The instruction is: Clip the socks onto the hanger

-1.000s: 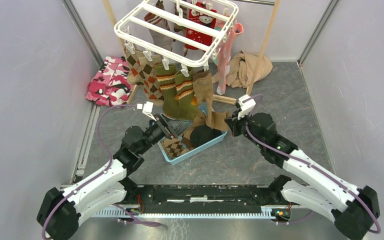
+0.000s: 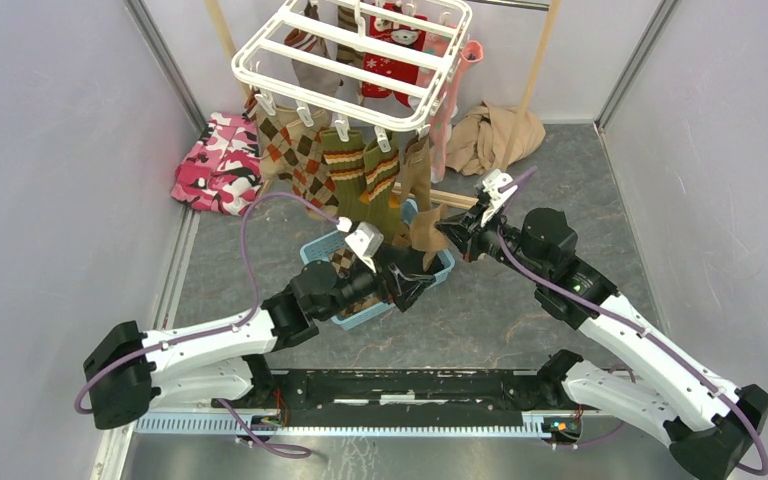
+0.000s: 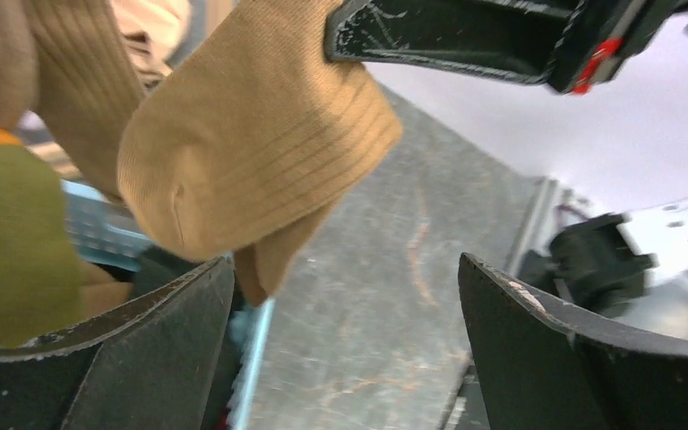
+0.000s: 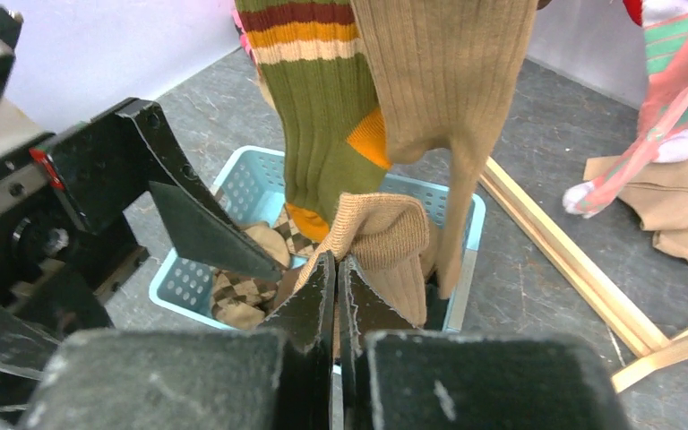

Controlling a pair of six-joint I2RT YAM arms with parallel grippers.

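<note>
The white hanger (image 2: pixel 316 98) is at the top of the top view, with several socks clipped along its edge. A tan sock is pinched at its edge in my right gripper, whose fingers are shut; in the left wrist view this tan sock (image 3: pixel 251 134) dangles from the right gripper's fingertips. My left gripper stands open below that sock, nothing between its fingers. A brown sock (image 2: pixel 415 168) hangs from the hanger's right front corner, beside the green striped socks (image 2: pixel 344 172).
Below the hanging socks sits a blue basket (image 2: pixel 368 314) holding more socks. Wooden bars (image 4: pixel 582 269) lie on the floor behind it. Pink patterned cloth (image 2: pixel 218 165) is at left, beige cloth (image 2: pixel 495 140) at right. The front floor is clear.
My left gripper has moved right, across the basket toward the right gripper. The right gripper has moved only slightly, keeping the tan sock. The hanger and its socks have shifted a little.
</note>
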